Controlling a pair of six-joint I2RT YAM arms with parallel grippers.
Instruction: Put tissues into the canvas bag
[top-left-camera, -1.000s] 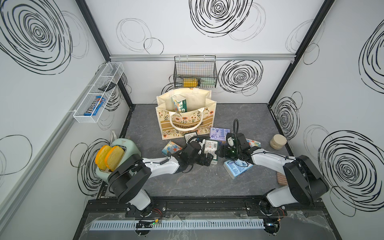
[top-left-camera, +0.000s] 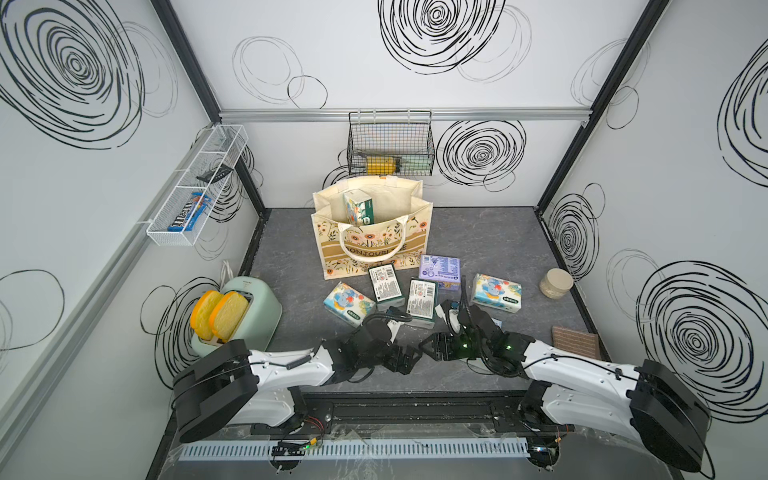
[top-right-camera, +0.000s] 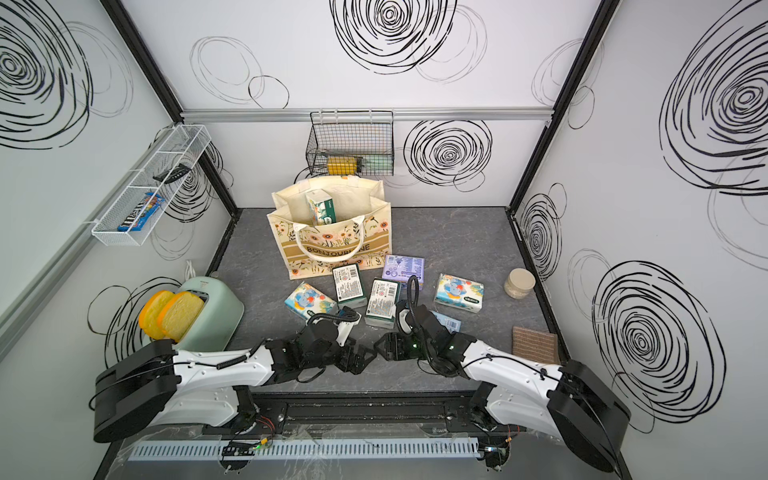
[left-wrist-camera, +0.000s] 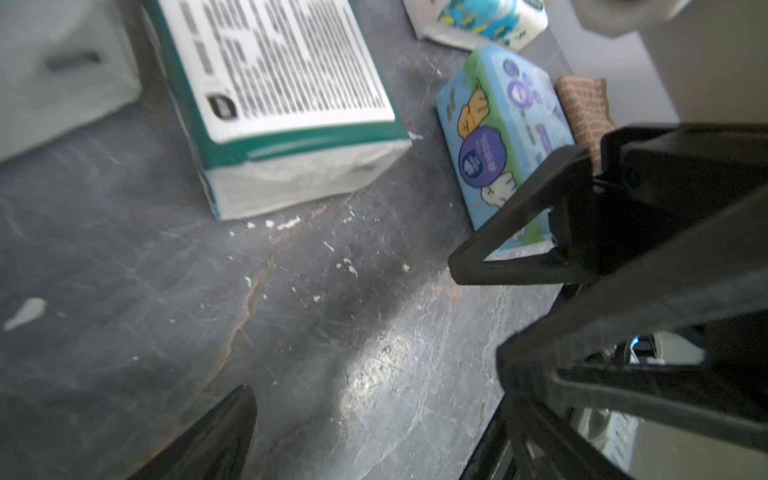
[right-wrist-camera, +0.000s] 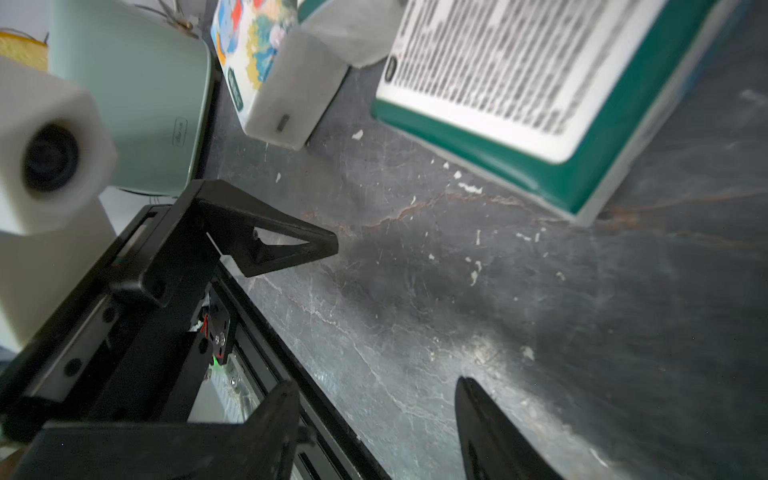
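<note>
The cream canvas bag (top-left-camera: 372, 236) stands at the back, a green tissue pack (top-left-camera: 359, 208) inside. Before it lie several tissue packs: two green with white labels (top-left-camera: 421, 297), floral (top-left-camera: 344, 304), purple (top-left-camera: 439, 269), and a light blue one (left-wrist-camera: 500, 148) partly behind my right arm. My left gripper (top-left-camera: 405, 360) is open over bare table near the front, nearer me than the packs. My right gripper (top-left-camera: 437, 345) is part open just right of it, also low before the packs, nothing between its fingers.
A mint toaster (top-left-camera: 264, 312) with yellow slices stands at left. A beige cylinder (top-left-camera: 555, 283) and brown mat (top-left-camera: 574, 340) lie at right. Wire baskets (top-left-camera: 390, 144) hang on the back and left walls. Table space is free at the back corners.
Both arms have drawn back toward the front edge, uncovering the green and floral packs and now partly covering the light blue pack.
</note>
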